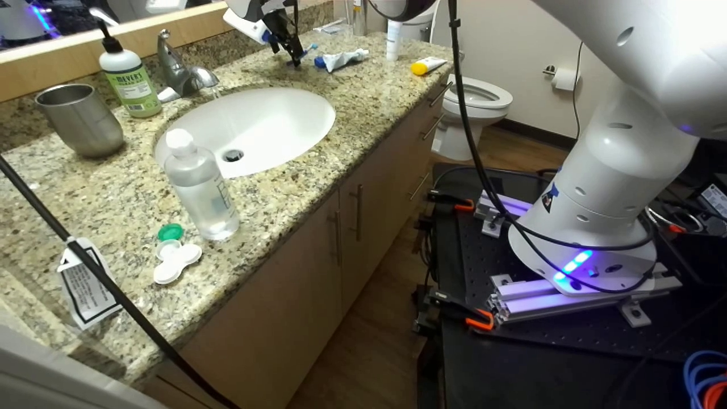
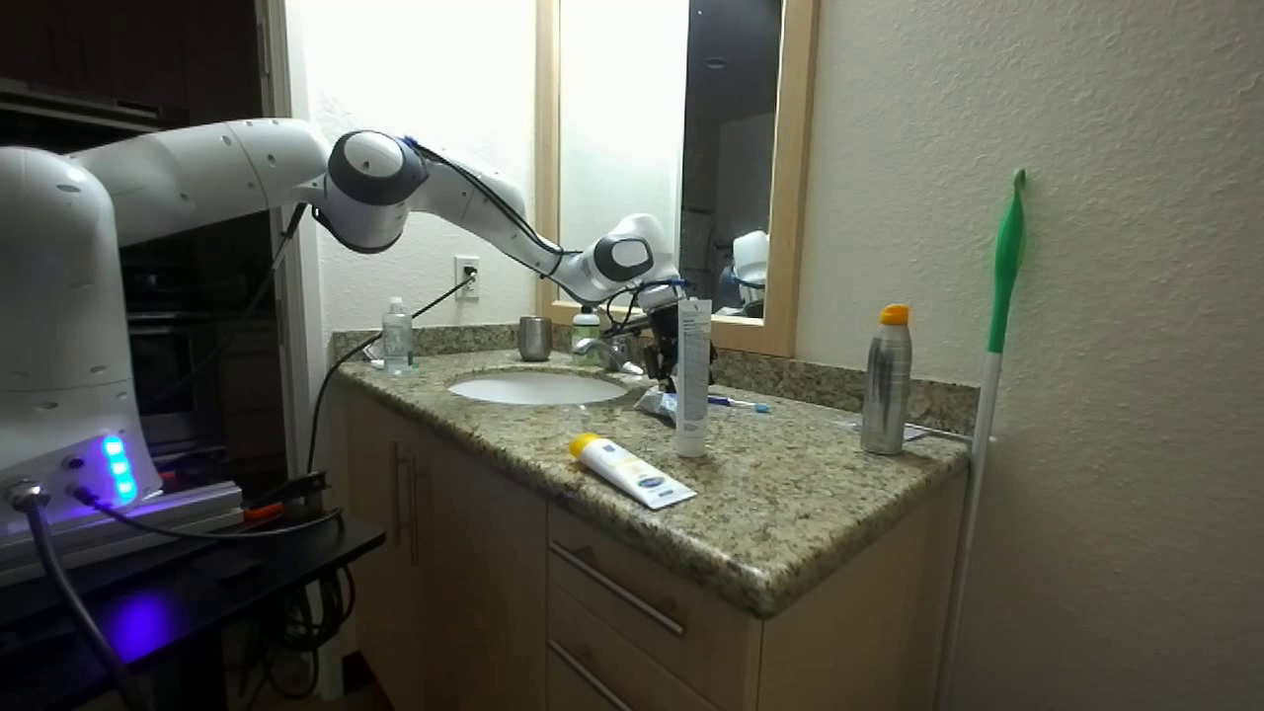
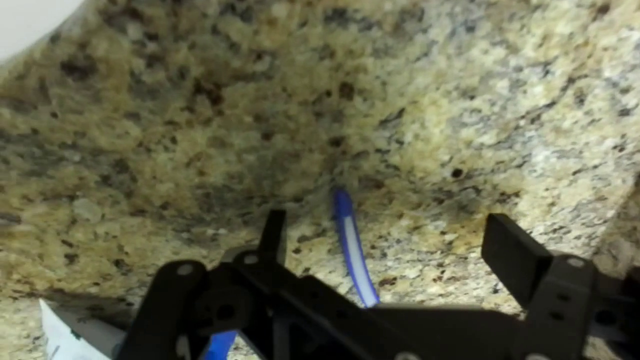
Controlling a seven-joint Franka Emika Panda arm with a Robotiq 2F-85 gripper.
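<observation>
A blue and white toothbrush (image 3: 355,252) lies on the granite counter (image 3: 372,120); in the wrist view its handle end shows between my two spread fingers, and its lower part is hidden behind the gripper body. My gripper is open, with a gap on each side of the handle. In exterior view 1 the gripper (image 1: 294,55) is low over the counter beyond the sink, partly covering the toothbrush (image 1: 310,49). From exterior view 2, the brush head end of the toothbrush (image 2: 741,404) sticks out to the right, while the gripper is mostly behind a standing white tube (image 2: 693,391).
A crumpled toothpaste tube (image 1: 344,60) lies close by. Farther along are a yellow-capped tube (image 2: 628,468) and a spray can (image 2: 886,385). The sink (image 1: 272,129), faucet (image 1: 180,68), soap bottle (image 1: 129,78), metal cup (image 1: 80,121) and clear bottle (image 1: 201,187) occupy the other side.
</observation>
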